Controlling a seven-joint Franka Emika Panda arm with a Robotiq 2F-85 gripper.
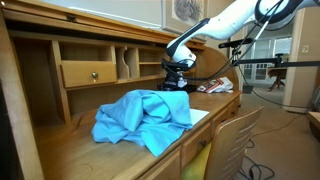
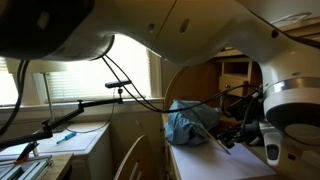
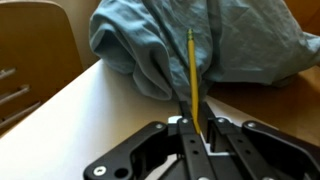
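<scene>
A long thin yellow stick, apparently a pencil (image 3: 192, 70), stands between the fingertips of my gripper, which is shut on it. It points away from the gripper toward a crumpled blue cloth (image 3: 150, 50). The cloth (image 1: 145, 120) lies on the wooden desk, partly over a white sheet (image 1: 190, 118). Beyond the cloth, over the desk, hangs my gripper (image 1: 174, 80) in exterior view 1; the pencil is too small to make out there. Exterior view 2 has the dark gripper (image 2: 240, 112) beside the cloth (image 2: 185, 124), partly hidden by the arm.
Shelves and a small drawer (image 1: 90, 73) rise along the back of the desk. A wooden chair (image 1: 233, 145) stands against the front edge. A red and white bag (image 1: 214, 86) lies at the far end. Bare desktop (image 1: 80, 155) shows at the near end.
</scene>
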